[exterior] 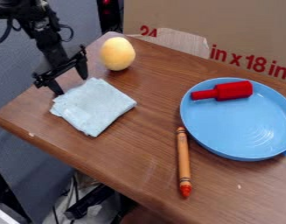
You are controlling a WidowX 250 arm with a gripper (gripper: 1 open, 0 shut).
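A black robot gripper hangs at the left edge of the wooden table, just above and left of a folded pale-blue cloth. Its fingers point down; whether they are open or shut is hard to make out. A yellow egg-shaped object stands behind the cloth. On the right, a blue plate holds a red cylindrical object with a handle. An orange crayon lies left of the plate.
A cardboard box stands along the back of the table. The table is bare at the front and centre.
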